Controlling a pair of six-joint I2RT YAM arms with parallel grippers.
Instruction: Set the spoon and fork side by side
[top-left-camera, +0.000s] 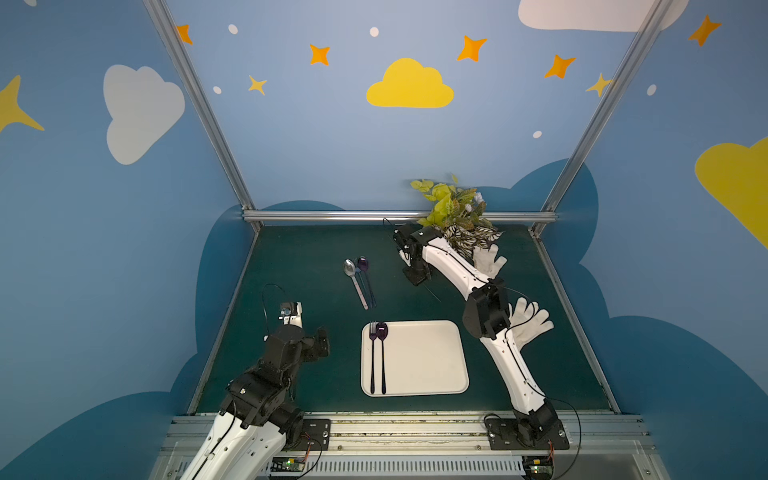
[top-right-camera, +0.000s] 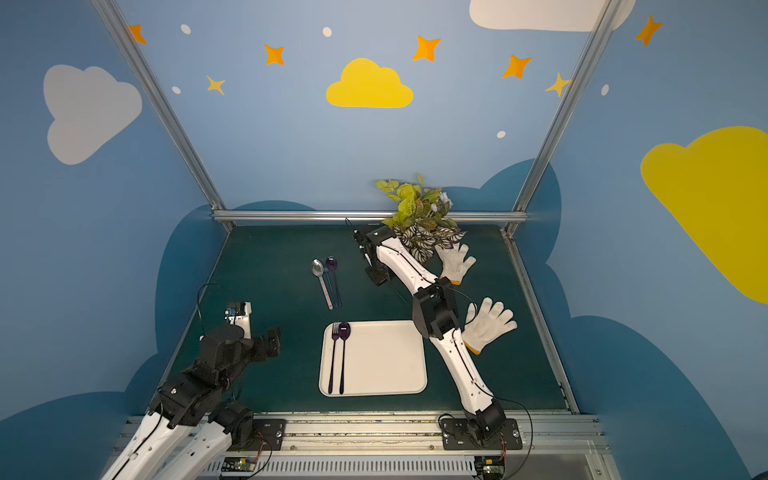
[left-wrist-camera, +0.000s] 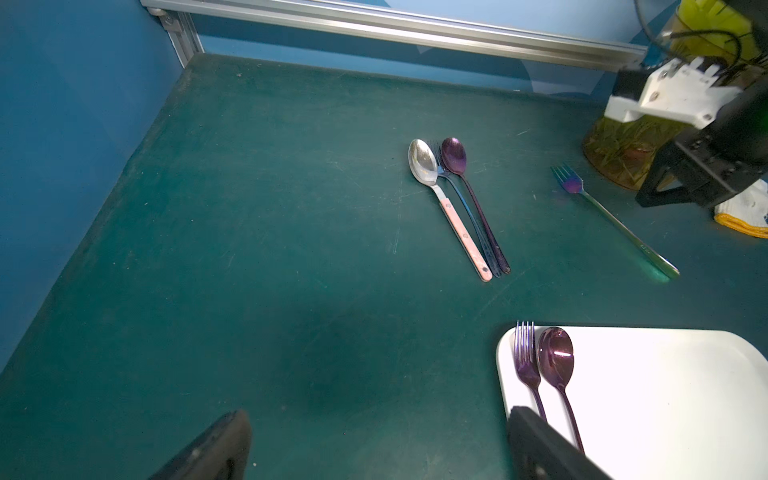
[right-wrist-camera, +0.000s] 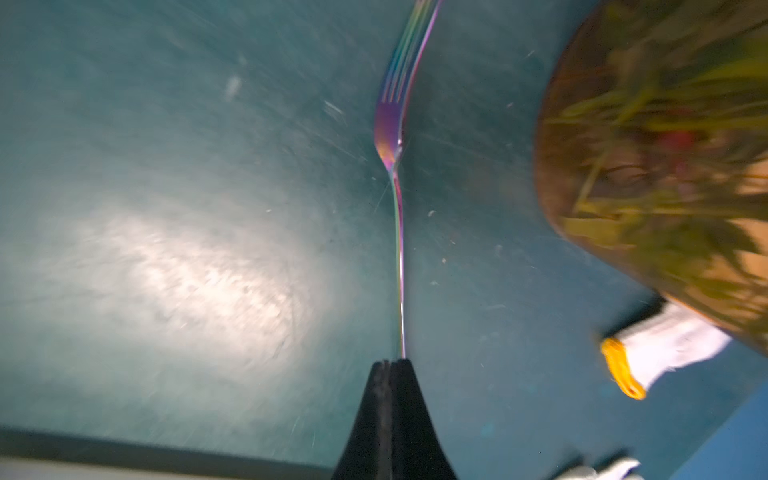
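A rainbow-coloured fork lies on the green table, seen whole in the left wrist view, where the fork (left-wrist-camera: 616, 216) stands clear of the right gripper. In the right wrist view my right gripper is shut, its tips overlapping the handle end and nothing visible between them. My left gripper is open and empty at the left, before the tray. On the white tray (top-left-camera: 424, 360), a purple fork (top-left-camera: 373, 356) and a purple spoon (top-left-camera: 382, 356) lie side by side. Beyond it sit a silver spoon (left-wrist-camera: 460, 224), a bluish fork (left-wrist-camera: 472, 208) and another purple spoon (left-wrist-camera: 480, 204).
A potted plant (top-left-camera: 452, 212) stands at the back, close to my right gripper. Two white gloves, a far glove (top-left-camera: 488, 260) and a near glove (top-left-camera: 529, 322), lie on the right. Table space at the left is bare.
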